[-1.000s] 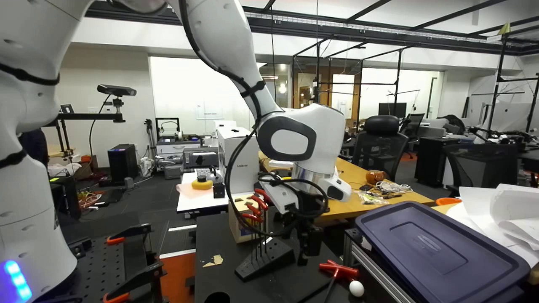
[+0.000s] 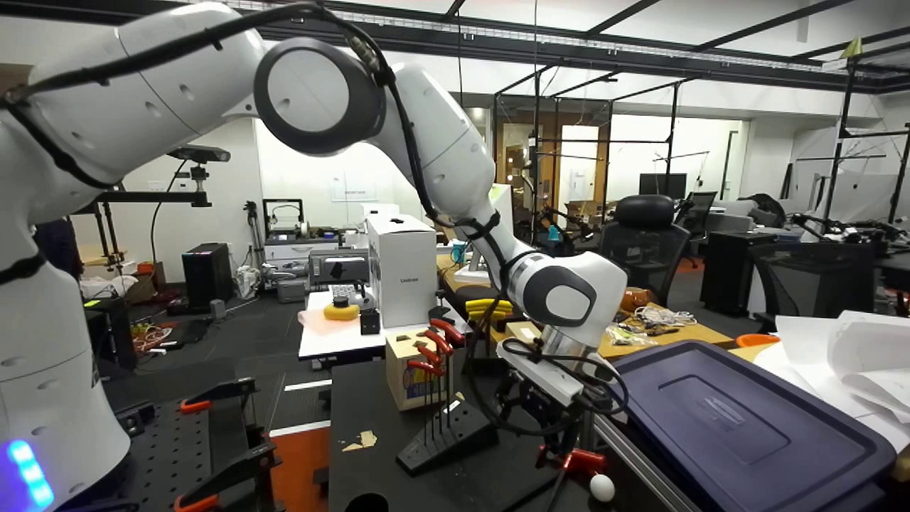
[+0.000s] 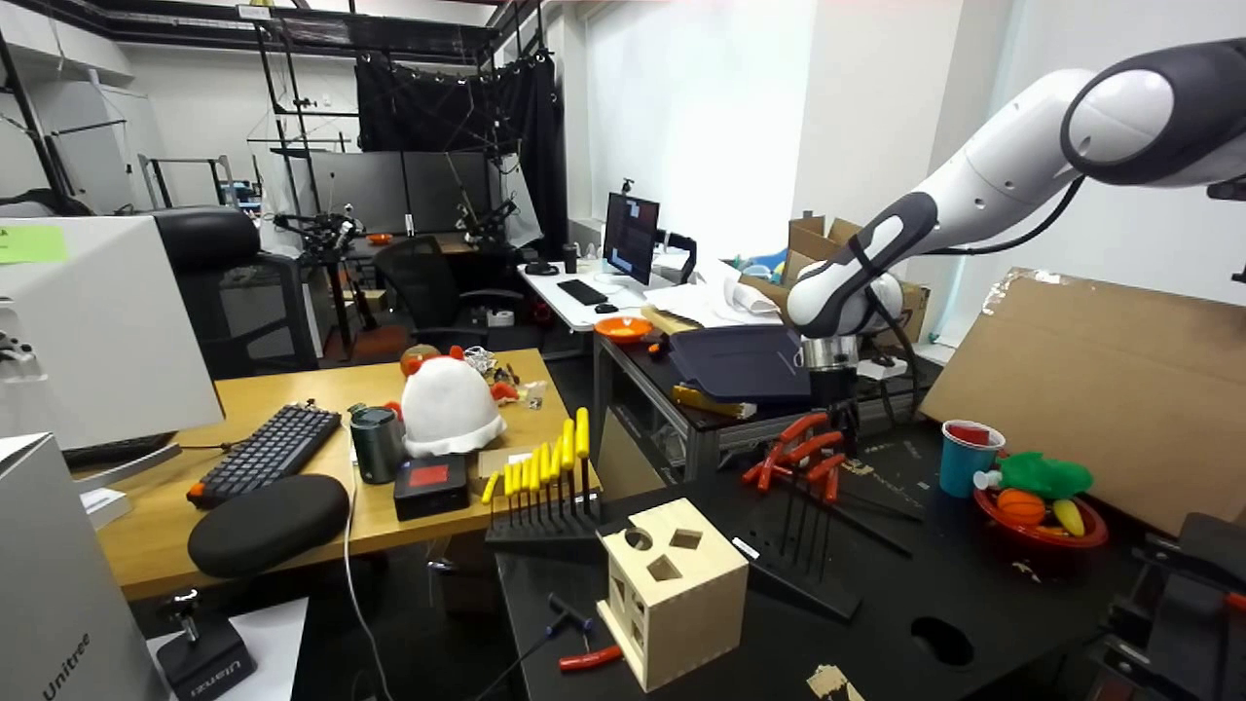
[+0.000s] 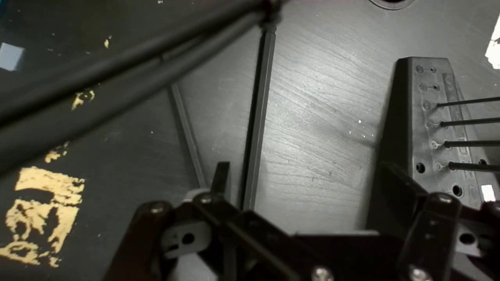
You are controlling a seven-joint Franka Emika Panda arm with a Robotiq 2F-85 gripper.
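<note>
My gripper [image 2: 559, 444] is low over the black table, close to a loose hex key with a red T-shaped handle [image 2: 586, 461]. In the wrist view the gripper is open, its two fingertips wide apart with nothing between them. A long dark hex key shaft [image 4: 261, 112] lies on the table just inside the left finger, and a thinner shaft [image 4: 187, 133] lies further left. By the right finger stands the black hex key holder [image 4: 433, 136], with several keys upright in it. Their red handles [image 3: 818, 450] show in exterior view 2.
A white ball [image 2: 602, 487] sits beside the loose red handle. The wooden shape box [image 3: 689, 596] stands near the holder. A blue cup [image 3: 970, 461] and a red bowl [image 3: 1081, 539] of toys are by the cardboard. A dark blue lid [image 2: 734, 418] lies alongside the table.
The arm has reached outward and lowered. My gripper has moved from beside the holder, rightward in exterior view 1, to the loose red handle. The objects on the table look unmoved.
</note>
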